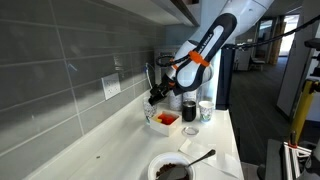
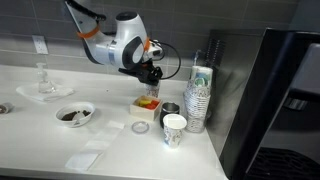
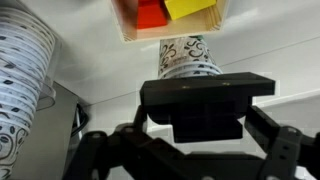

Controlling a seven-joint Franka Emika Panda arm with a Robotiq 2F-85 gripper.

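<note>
My gripper stands open, its fingers at either side of the wrist view. A dark, flat-topped shape (image 3: 205,95) shows between them; I cannot tell whether it is a separate object. Beyond it is a patterned cup (image 3: 187,52), partly covered by the dark shape. In exterior view 1 the gripper (image 1: 154,95) is low over a patterned cup (image 1: 150,110) by the wall. Right beside that cup sits an open box (image 1: 166,125) with red and yellow items. From the other side, the gripper (image 2: 152,75) appears just behind the box (image 2: 145,111).
Tall stacks of patterned cups (image 2: 196,100) stand close to the box, with a dark canister (image 2: 170,109) and a white cup (image 2: 174,130) nearby. A bowl (image 2: 75,114) and a soap bottle (image 2: 43,78) are farther off. Much of the counter is bare.
</note>
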